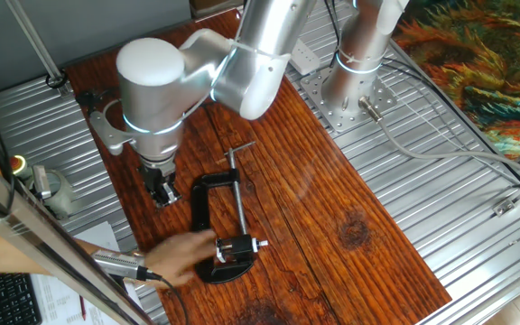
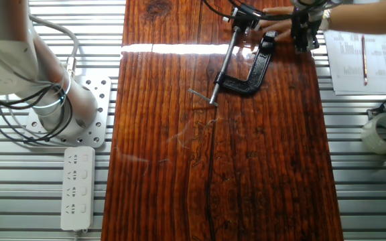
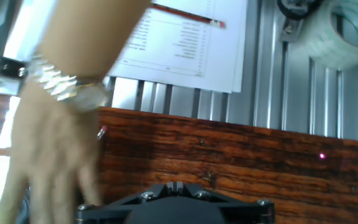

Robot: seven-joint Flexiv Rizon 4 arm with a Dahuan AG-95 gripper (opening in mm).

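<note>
A black G-clamp lies on the brown wooden board, its metal screw rod alongside the frame. Across the clamp's front end is a small black piece with white ends; a person's hand is right beside it. My gripper hangs over the board, left of the clamp and apart from it. In the wrist view the fingers of my gripper come together, with nothing seen between them. There the blurred hand fills the left side, and the clamp is mostly hidden.
The person's forearm reaches in over the board's edge. Papers, a pencil and a tape roll lie beyond that edge. A power strip sits near my arm's base. Much of the board is bare.
</note>
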